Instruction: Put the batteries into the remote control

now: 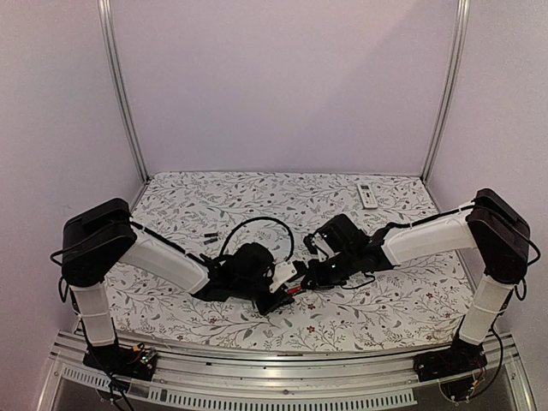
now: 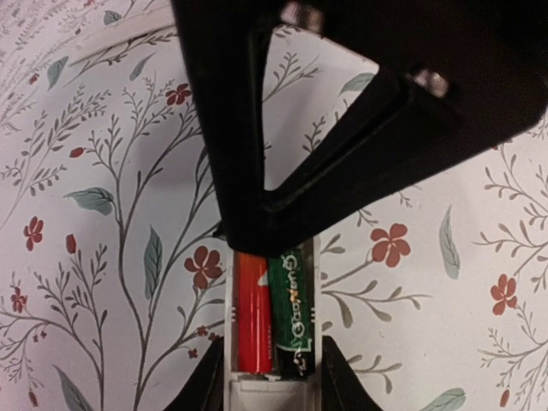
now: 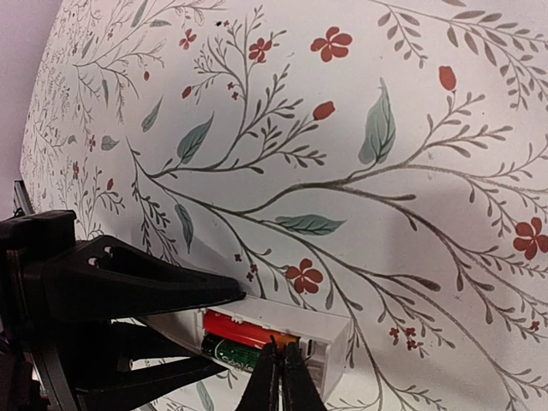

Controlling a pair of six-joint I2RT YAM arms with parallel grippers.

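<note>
The white remote control lies with its battery compartment facing up, and my left gripper is shut on its sides. Inside the compartment a red battery and a green battery rest side by side. My right gripper is shut, its tips over the battery ends nearest the compartment's end wall; nothing shows between them. In the left wrist view the right fingers hide those ends, so I cannot tell how flush they sit. From above, both grippers meet around the red battery.
Two small dark pieces lie on the table to the left. A white device rests at the back right. The flower-patterned table is clear behind the arms except for the white device and the two small dark pieces.
</note>
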